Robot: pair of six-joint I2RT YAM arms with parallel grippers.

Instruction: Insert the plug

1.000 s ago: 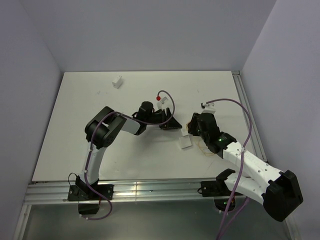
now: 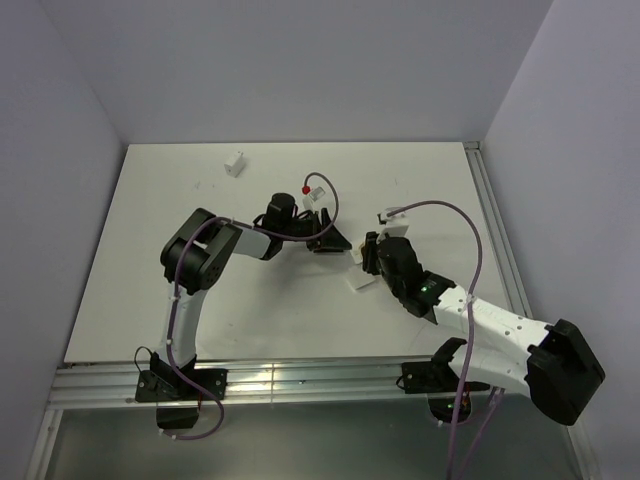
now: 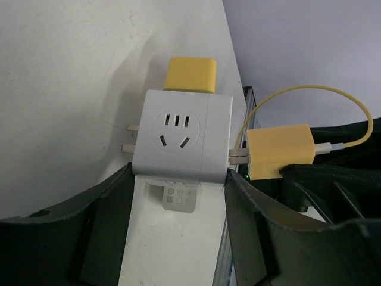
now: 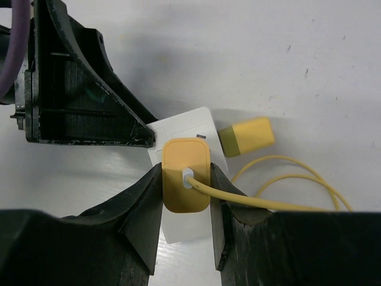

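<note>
A white socket block (image 3: 180,128) with a slotted face sits between the fingers of my left gripper, which touch its near corners. Two metal prongs (image 3: 130,138) stick out of its left side. The yellow plug (image 3: 280,152) with a yellow cable is at the block's right side. Its metal prongs (image 3: 239,156) still show at that side; how deep their tips reach cannot be told. My right gripper is shut on this plug, with the block (image 4: 184,126) behind it. Both grippers (image 2: 347,245) (image 2: 368,255) meet near mid-table in the top view.
Another yellow piece (image 3: 190,74) lies against the block's far side. A white labelled piece (image 3: 179,196) shows below the block. One white box (image 2: 235,164) stands at the table's back left. The left half of the table (image 2: 120,270) is mostly clear.
My right gripper has moved left with the yellow plug, staying close to the block. My left gripper has shifted slightly left and toward the back, keeping the block between its fingers.
</note>
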